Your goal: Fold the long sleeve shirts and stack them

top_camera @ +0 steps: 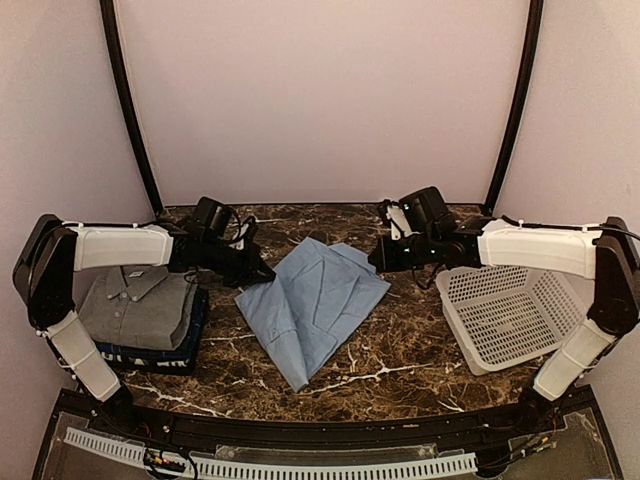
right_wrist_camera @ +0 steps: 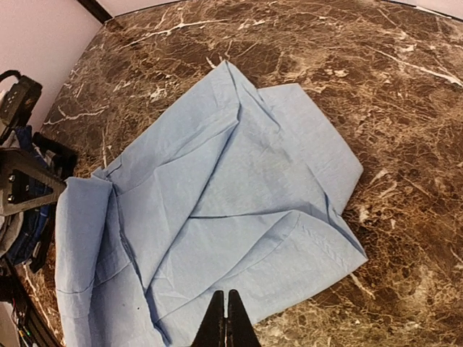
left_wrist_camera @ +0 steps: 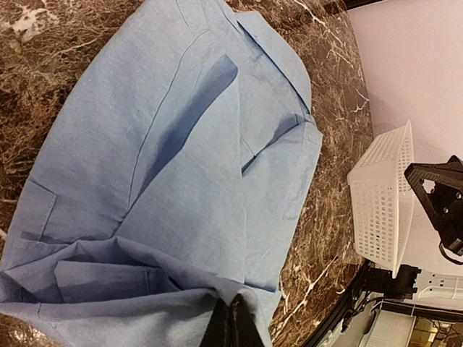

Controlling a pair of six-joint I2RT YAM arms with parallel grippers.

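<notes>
A light blue shirt [top_camera: 325, 300] lies rumpled and turned askew at the middle of the marble table, its lower part folded over toward the left. My left gripper [top_camera: 265, 271] is shut on that flap's edge at the shirt's left, lifting it slightly; the left wrist view shows the cloth [left_wrist_camera: 145, 311] gathered at the fingertips. My right gripper [top_camera: 383, 262] is shut beside the shirt's right side, above it in the right wrist view, with nothing seen between its fingers. A grey folded shirt [top_camera: 145, 305] lies on a dark patterned one [top_camera: 160, 360] at the far left.
An empty white plastic basket [top_camera: 460, 320] sits at the right, partly under the right arm. The marble table [top_camera: 400, 390] is bare in front of the basket's left side and along the back edge.
</notes>
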